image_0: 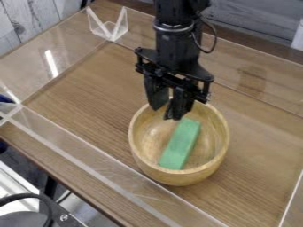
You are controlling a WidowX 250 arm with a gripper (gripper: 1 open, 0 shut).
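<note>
A round tan bowl [147, 149] holds a green rectangular object [180, 144] lying lengthwise in its middle. My black gripper [167, 108] hangs over the back part of the bowl, its tips near or inside the back rim. Whether the fingers hold anything or how far apart they stand is hard to tell from this view.
The wooden table [77, 106] is mostly clear around the bowl. A white wire-like holder [108, 22] stands at the back left. Black cables and a dark round part lie at the lower left corner, beside the table edge.
</note>
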